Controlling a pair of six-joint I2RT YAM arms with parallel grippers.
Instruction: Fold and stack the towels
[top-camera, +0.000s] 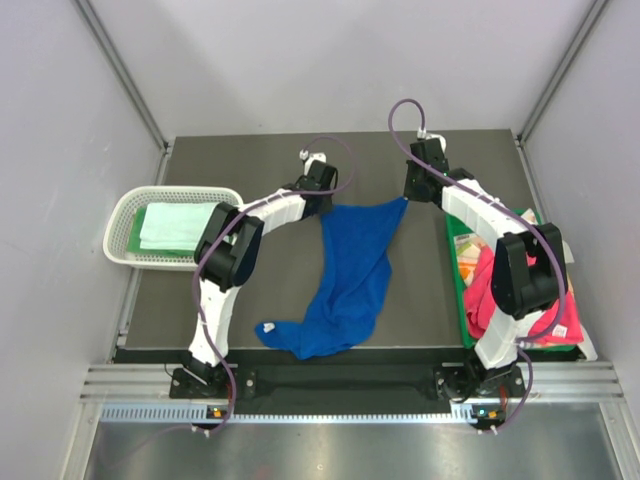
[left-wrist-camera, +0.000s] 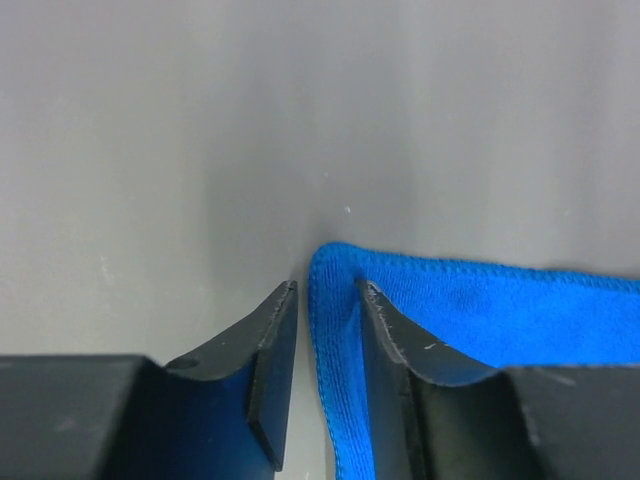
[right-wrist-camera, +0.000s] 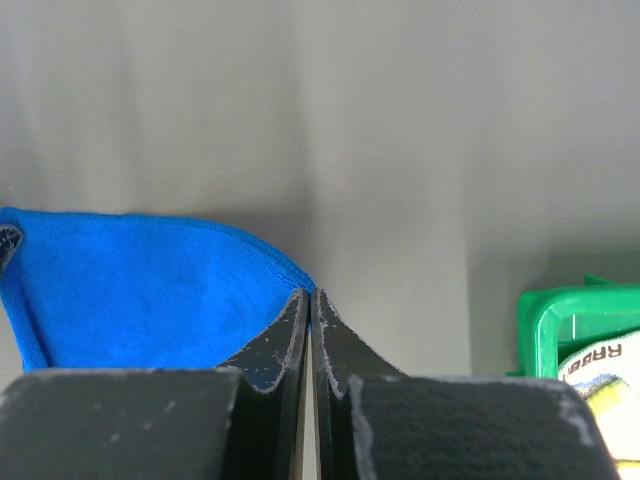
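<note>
A blue towel (top-camera: 355, 260) lies loosely spread on the dark table, its lower part bunched toward the front edge. At its upper-left corner my left gripper stands part open; in the left wrist view the corner (left-wrist-camera: 335, 262) lies between and just beyond the fingertips. At the upper-right tip my right gripper is shut, its fingertips at the towel's edge (right-wrist-camera: 270, 290); whether cloth is pinched between them is hard to tell.
A white basket (top-camera: 120, 225) with a pale folded towel (top-camera: 175, 225) on a green one stands at left. A green bin (right-wrist-camera: 545, 330) holding pink and patterned towels stands at right. Bare table lies behind the blue towel.
</note>
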